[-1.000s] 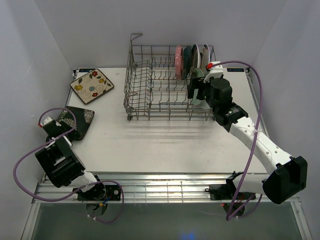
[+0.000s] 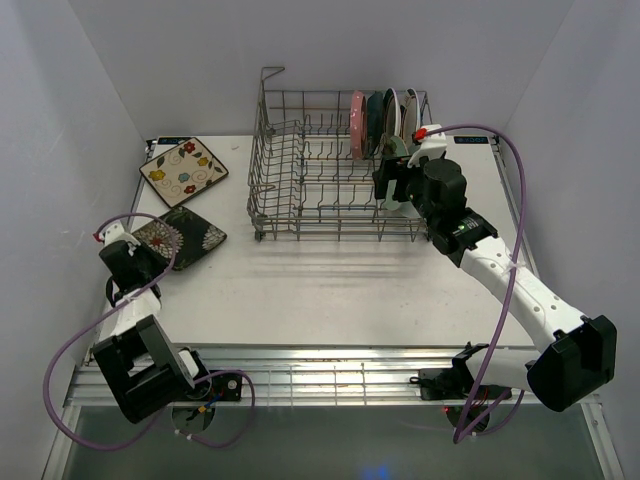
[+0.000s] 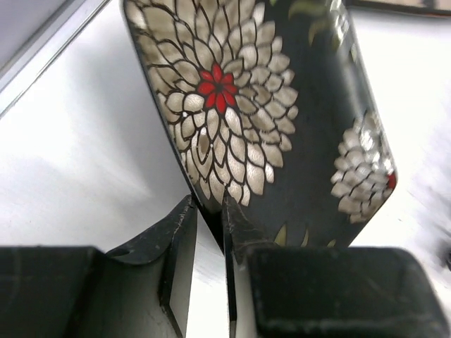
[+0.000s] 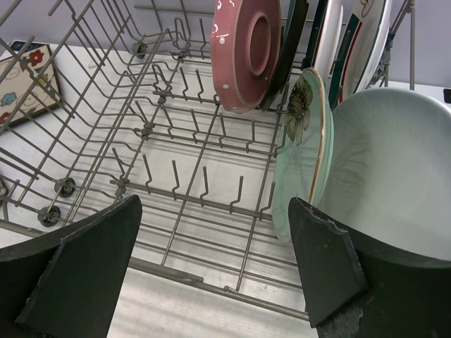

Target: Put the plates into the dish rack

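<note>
My left gripper is at the far left with its fingers on the rim of a black square plate (image 3: 296, 155) with white flower patterns, which looks tilted between them. A cream flowered square plate (image 2: 183, 172) lies behind it. My right gripper stands open over the right part of the dish rack (image 2: 310, 200). In the rack stand a pink plate (image 4: 232, 63), several dark and white plates behind it, a pale green plate (image 4: 306, 162) and a pale bowl-like plate (image 4: 380, 169).
The rack's left and middle rows are empty. The white counter (image 2: 300, 290) in front of the rack is clear. Grey walls bound the sides and back.
My left gripper has moved right and up from the far-left edge, and the black plate has shifted rightward with it. The right arm is about still.
</note>
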